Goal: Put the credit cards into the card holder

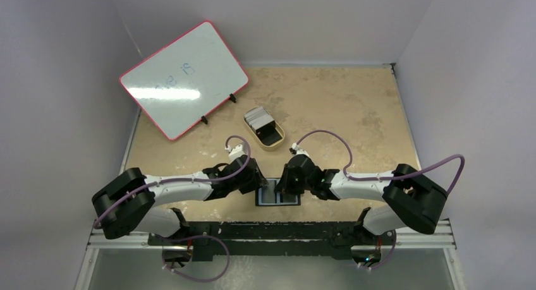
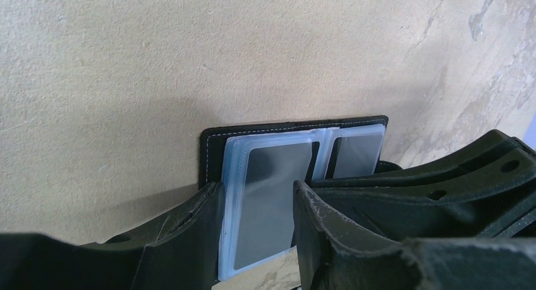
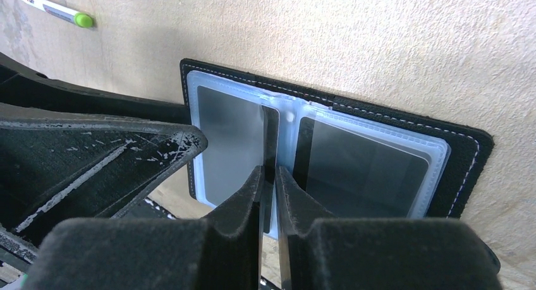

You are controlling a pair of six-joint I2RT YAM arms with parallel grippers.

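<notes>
The open card holder (image 1: 268, 200) lies at the front centre, clear sleeves on a black stitched backing; in the right wrist view its two sleeves (image 3: 360, 163) show grey and dark faces. My left gripper stands open at the holder's left end, fingertips either side of the left sleeve's edge, with nothing seen held. My right gripper has its fingertips close together at the middle seam between the sleeves; whether anything is between them is unclear. A beige tray (image 1: 278, 141) behind holds a stack of pale cards (image 1: 258, 117) and a black area.
A whiteboard (image 1: 183, 78) with clips lies at the back left. The back right of the table is clear. A green-tipped white pen-like object (image 3: 63, 13) shows in the right wrist view. The two grippers are very close together.
</notes>
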